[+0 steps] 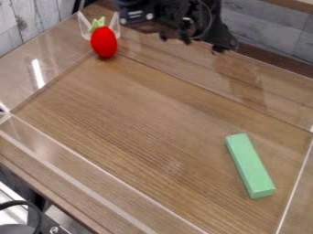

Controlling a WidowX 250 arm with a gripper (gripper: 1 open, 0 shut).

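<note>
A green block [250, 165] lies flat on the wooden table [134, 137] at the right front. A red object [104, 42] stands at the back left, with a small pale green item [99, 26] just behind it. The dark robot arm [180, 20] shows at the top middle, cut off by the frame edge. I cannot make out its fingertips or how its fingers stand.
The middle and front left of the table are clear. A wooden back edge [275, 18] runs along the top right. Dark cables [25, 216] show at the lower left corner, off the table.
</note>
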